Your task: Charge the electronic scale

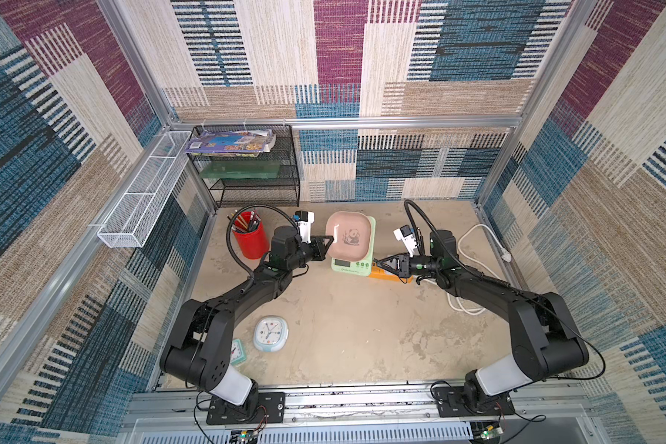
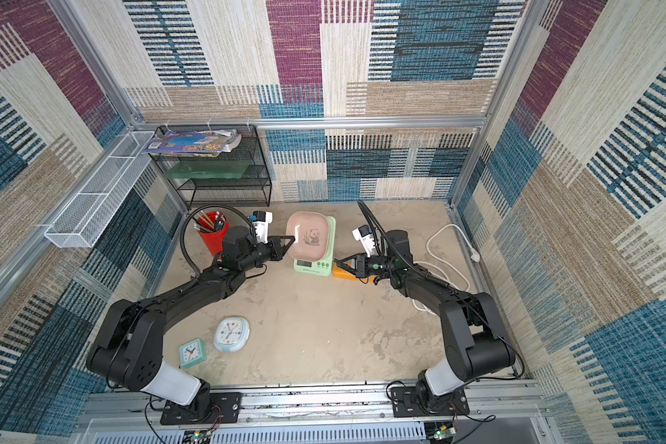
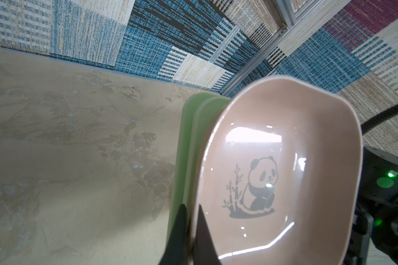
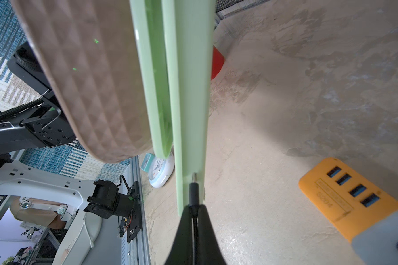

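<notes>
The pale green electronic scale (image 1: pixel 356 268) carries a pink tray (image 1: pixel 350 235) with a panda print. My left gripper is shut on the tray's near rim. The scale appears raised off the table, its thin green side (image 4: pixel 192 110) facing my right gripper. That right gripper is shut on a slim black cable plug (image 4: pixel 194 194). Its metal tip still shows against the scale's side near one end. Whether the tip touches the scale or lines up with a port, I cannot tell.
An orange USB hub (image 4: pixel 331 190) lies on the table below my right gripper. White cable (image 1: pixel 481 259) curls at the right. A red pen cup (image 1: pixel 251 240) stands behind the left arm, and a round clock (image 1: pixel 271 333) lies at the front left. The front middle is clear.
</notes>
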